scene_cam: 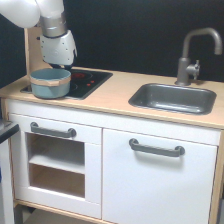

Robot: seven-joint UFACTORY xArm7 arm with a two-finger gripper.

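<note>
A blue-grey pot (50,87) stands at the left end of the toy kitchen's counter, over the near left part of the black hob (90,82). My white arm comes down from the top left, and its gripper (62,67) is right at the pot's far rim. The fingers are small and dark against the dark background there, partly lost behind or within the rim. Whether they are apart or closed on anything is not clear.
A steel sink (172,98) with a grey tap (190,58) takes up the counter's right side. Bare wooden counter (120,92) lies between hob and sink. Below are an open-looking oven compartment (58,165) and a closed white cupboard door (155,185).
</note>
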